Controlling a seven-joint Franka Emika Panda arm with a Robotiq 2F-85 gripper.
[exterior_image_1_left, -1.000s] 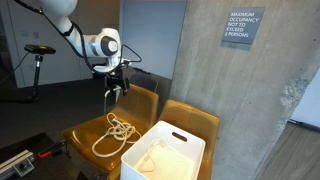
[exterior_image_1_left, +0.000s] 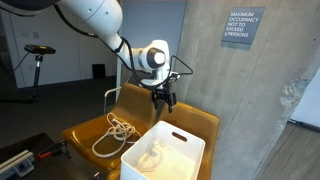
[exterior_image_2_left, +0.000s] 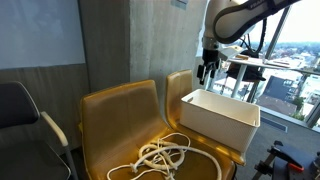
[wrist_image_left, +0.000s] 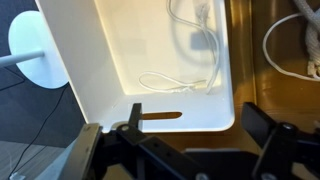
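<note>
My gripper (exterior_image_1_left: 164, 104) hangs above the back edge of a white box, its fingers open and empty. In the wrist view the two dark fingers stand wide apart at the bottom, with the near wall of the white box (wrist_image_left: 85, 45) between and beyond them. Inside the box (exterior_image_1_left: 131, 158) lies a thin white cord (wrist_image_left: 211, 45), loosely looped on its floor. A thicker white rope (exterior_image_2_left: 160, 156) is spread in loose coils on the tan chair seat beside the box.
Tan chair backs (exterior_image_2_left: 122, 118) rise behind the seats, close to the box. A dark chair (exterior_image_2_left: 30, 135) stands at the left in exterior view 2. A white round base (wrist_image_left: 35, 50) shows beside the box in the wrist view.
My arm has swung right in exterior view 1, from above the rope on the chair to the box. The rope and box look unmoved.
</note>
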